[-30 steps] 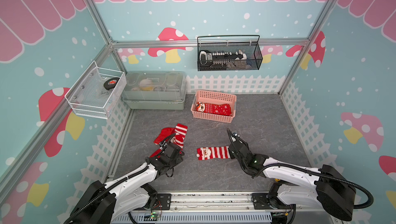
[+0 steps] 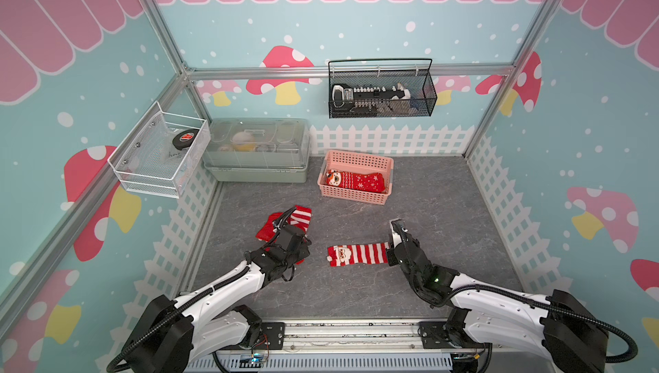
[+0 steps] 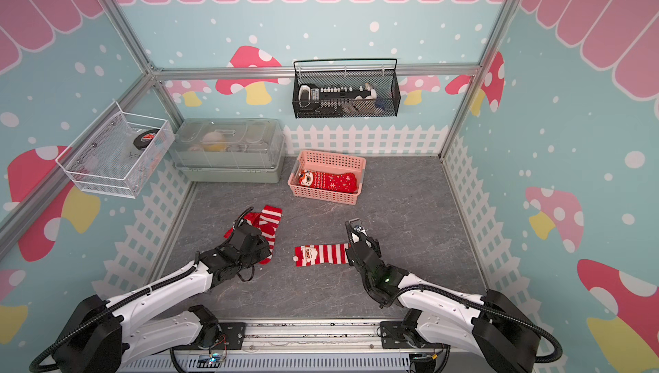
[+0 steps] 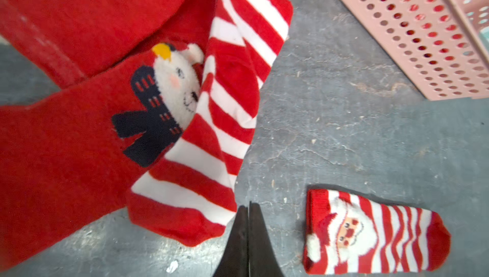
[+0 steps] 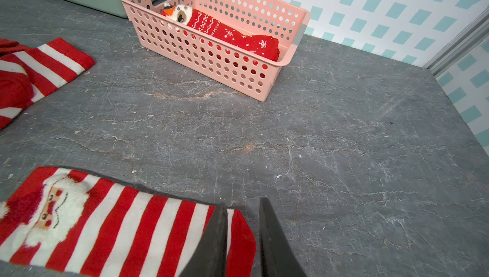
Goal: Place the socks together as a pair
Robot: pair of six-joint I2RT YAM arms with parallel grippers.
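In the left wrist view a crumpled red-and-white striped sock [image 4: 196, 175] lies partly over plain red socks [image 4: 66, 154], one bearing a white animal face with a dark scarf. My left gripper is shut with nothing between its fingers; the striped sock's toe end is outside them, just to the left. A Santa-faced striped sock [image 5: 137, 226] lies flat across the front middle of the table. My right gripper is open at its toe end, its fingers a little apart with the red toe showing between and behind them. The top views hide both sets of fingertips.
A pink basket [image 2: 353, 197] holding red snowflake socks [image 2: 363, 181] stands at the back middle. To its left is a lidded green box [image 2: 257, 172]. Bare table [image 5: 356, 149] spreads to the right and between basket and Santa sock.
The left gripper has gone from open around the striped sock's toe to shut beside it, and shifted right and away from the front. Its fingers missed the crumpled striped sock as they closed just now, and the sock still lies on the plain red ones. The right arm has shifted slightly right.
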